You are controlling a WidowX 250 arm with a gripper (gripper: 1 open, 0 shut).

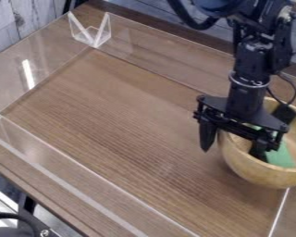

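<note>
My black gripper (242, 131) is over a large tan bowl (252, 171) at the right of the camera view, its fingers open and reaching to the bowl's left rim and interior. Inside the bowl a green object (279, 156) shows, partly hidden behind the gripper. What lies directly between the fingers is hard to make out.
The wooden table (107, 111) is mostly clear to the left and front. A clear wire-like or plastic holder (92, 26) stands at the back left. The bowl sits close to the table's right edge.
</note>
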